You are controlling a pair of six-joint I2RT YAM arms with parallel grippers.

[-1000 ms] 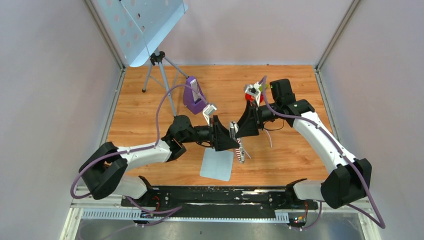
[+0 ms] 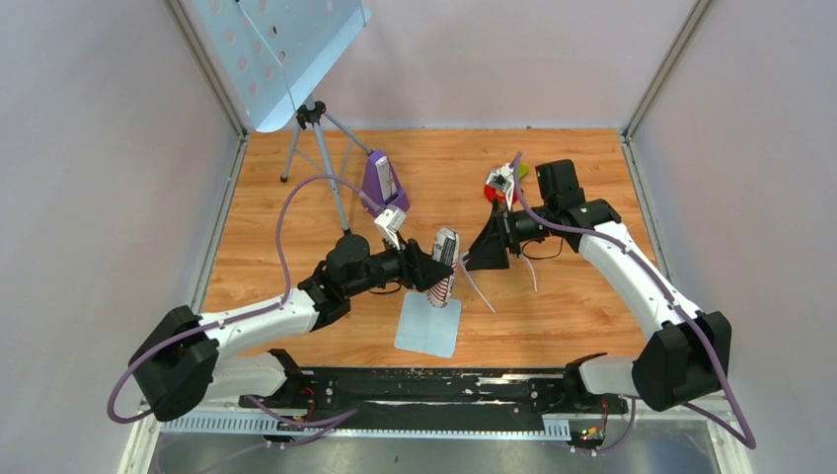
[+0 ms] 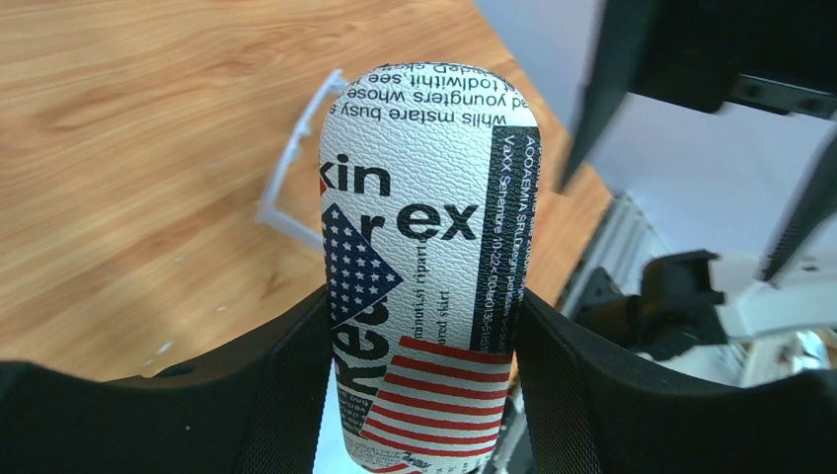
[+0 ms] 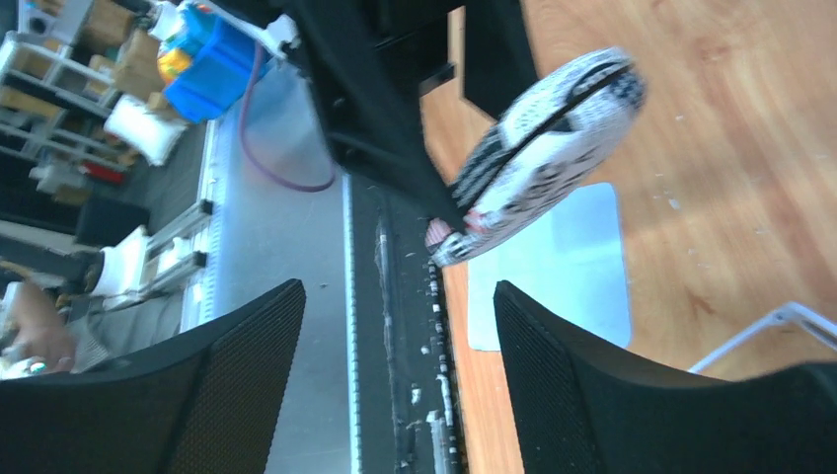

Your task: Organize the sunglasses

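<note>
A newspaper-print glasses case with flag pattern (image 2: 443, 259) is upright in my left gripper (image 2: 426, 272), which is shut on it; the left wrist view shows it (image 3: 424, 247) filling the space between the fingers. My right gripper (image 2: 482, 255) stands open just right of the case, apart from it. In the right wrist view the case (image 4: 543, 148) hangs beyond the open fingers, above the table. Whether sunglasses are inside cannot be seen.
A pale blue mat (image 2: 426, 336) lies below the case. A purple holder (image 2: 378, 183) stands by a tripod at the back. Red and green items (image 2: 494, 190) sit behind the right arm. Thin pale frame pieces (image 2: 479, 294) lie on the wood.
The left gripper and case have moved left, away from the right gripper, since a second ago. The right gripper has barely moved.
</note>
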